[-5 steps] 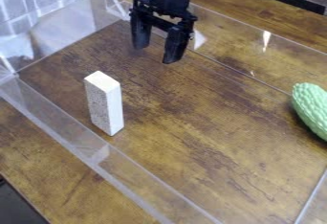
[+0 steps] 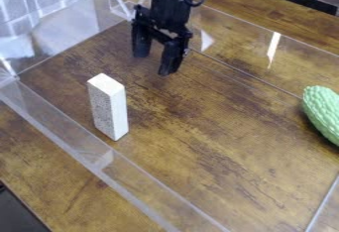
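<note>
A black robot gripper [image 2: 157, 48] hangs at the top centre over the wooden board, its fingers spread apart with nothing visible between them. A white rectangular block [image 2: 109, 107] stands upright on the board at the lower left, apart from the gripper. A light green, bumpy oblong object [image 2: 322, 112] lies at the right edge, partly out of view.
The wooden board [image 2: 212, 147] is clear in the middle and front. Transparent strips or walls run along its left, back and right sides. A pale quilted cloth [image 2: 66, 3] lies beyond the back left.
The gripper has turned and shifted slightly to the left and down in the view. The white block and the green object have not moved.
</note>
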